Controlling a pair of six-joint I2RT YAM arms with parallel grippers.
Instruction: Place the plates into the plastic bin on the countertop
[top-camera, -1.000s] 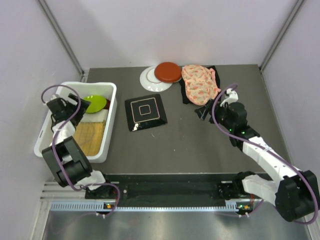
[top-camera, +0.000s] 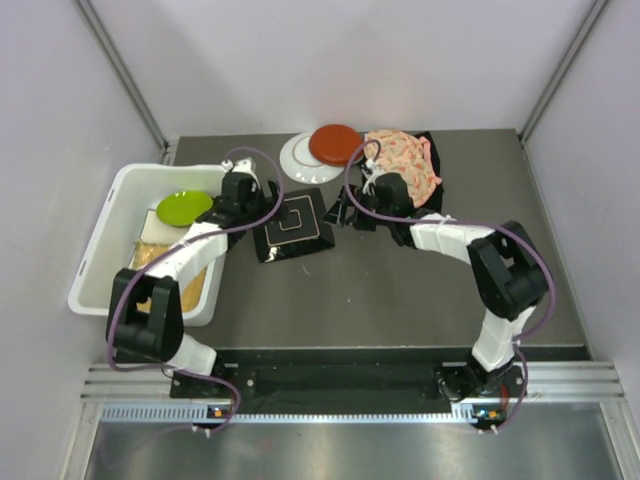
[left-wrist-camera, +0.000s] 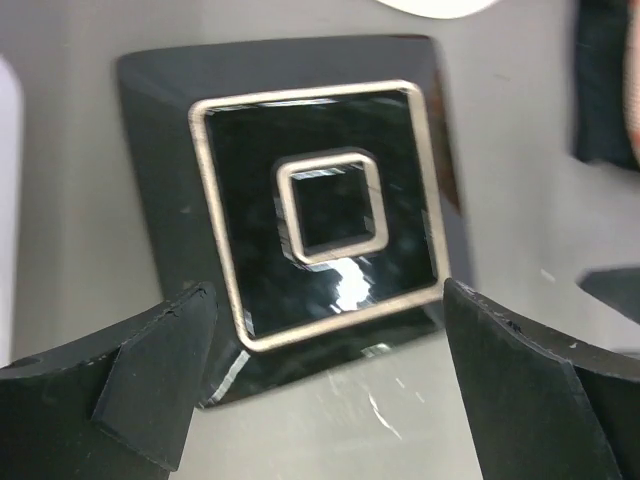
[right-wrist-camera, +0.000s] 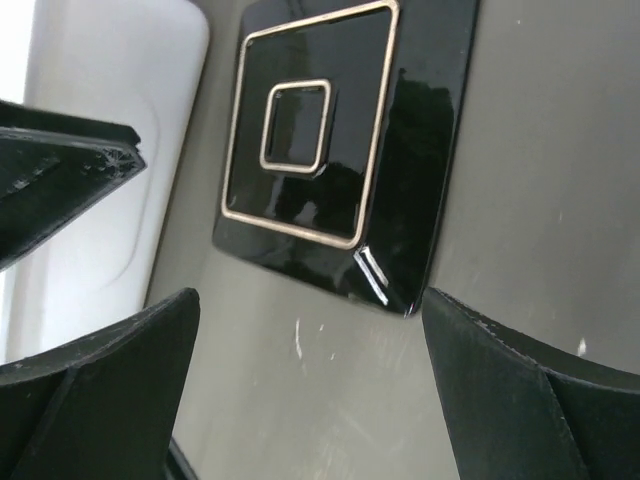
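Note:
A square black plate with cream square outlines (top-camera: 294, 226) lies on the countertop, right of the white plastic bin (top-camera: 85, 277), which holds a green plate (top-camera: 183, 206) and tan items. My left gripper (top-camera: 269, 200) hovers over the black plate's left part, open and empty; in the left wrist view the plate (left-wrist-camera: 170, 150) fills the space ahead of its fingers. My right gripper (top-camera: 340, 211) is open and empty near the plate's right edge, with the plate (right-wrist-camera: 420, 150) ahead in the right wrist view.
A white plate (top-camera: 300, 172) and a red plate (top-camera: 335, 142) lie at the back. A pink patterned item (top-camera: 400, 156) lies on a dark square at back right. The front middle and far right of the countertop are clear.
My left gripper has moved rightward out of the bin to over the black plate. My right gripper has moved leftward toward that plate's right edge. The plates look unmoved.

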